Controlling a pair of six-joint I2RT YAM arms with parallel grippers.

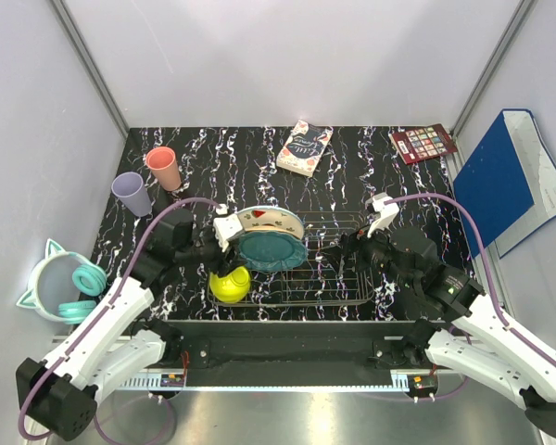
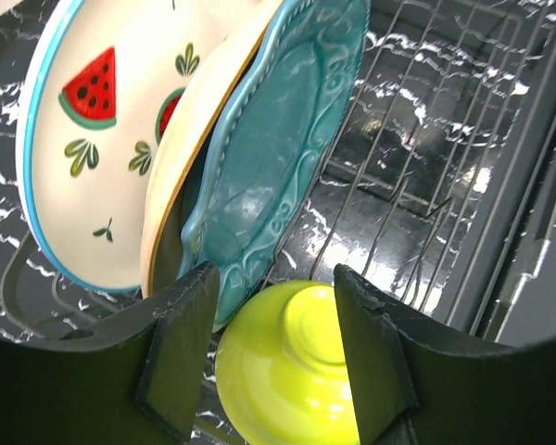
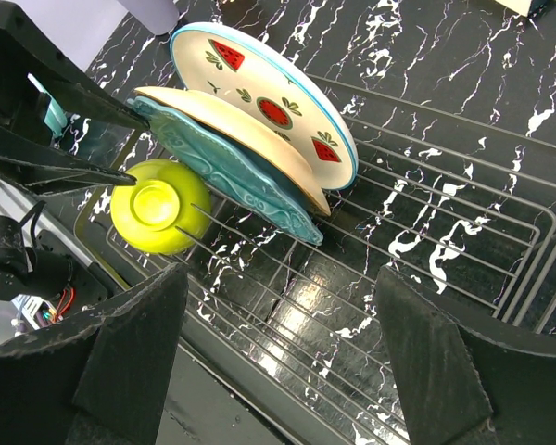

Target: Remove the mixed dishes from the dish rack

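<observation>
The wire dish rack (image 1: 324, 287) holds a watermelon-patterned plate (image 3: 250, 83), a cream-rimmed dish (image 3: 259, 139), a teal scalloped plate (image 2: 278, 130) and an upturned yellow bowl (image 2: 278, 371). My left gripper is open over the rack's left end, fingertips by the teal plate's lower edge and the bowl, holding nothing visible. My right gripper hangs open over the right part of the rack, facing the dishes, with nothing between its fingers.
Purple (image 1: 132, 193) and orange (image 1: 163, 167) cups stand back left. A book (image 1: 304, 146) and a red booklet (image 1: 423, 144) lie at the back; a blue binder (image 1: 496, 176) leans right. The rack's right part is empty.
</observation>
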